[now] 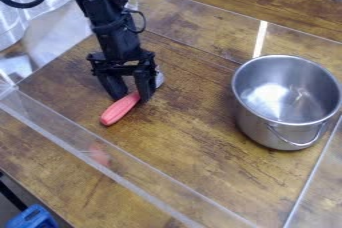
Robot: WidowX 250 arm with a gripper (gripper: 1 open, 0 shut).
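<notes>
A pink-red sausage-like object (116, 114) lies on the wooden surface, tilted toward the lower left. My black gripper (130, 91) is low over its upper end, covering it; whether the fingers are open or closed on it is hard to make out. A small silver item (158, 78), partly hidden, sits just behind the gripper to the right.
A large steel pot (285, 102) stands on the right. Clear plastic walls border the wooden area, and a blue object (36, 218) is at the bottom left corner. The middle of the surface between gripper and pot is free.
</notes>
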